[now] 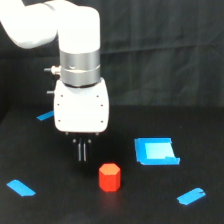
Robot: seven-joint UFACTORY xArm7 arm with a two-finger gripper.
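My gripper (82,150), on a white arm, hangs over the dark table at the left of centre, its two thin black fingers close together; I cannot make out anything between them. A red hexagonal block (110,176) stands on the table, below and right of the fingertips, apart from them.
A blue square (157,151) with a paler middle lies to the right. Blue strips lie at the lower right (190,196), at the lower left (21,188) and behind the arm at the left (45,116). The front middle of the table is mostly clear.
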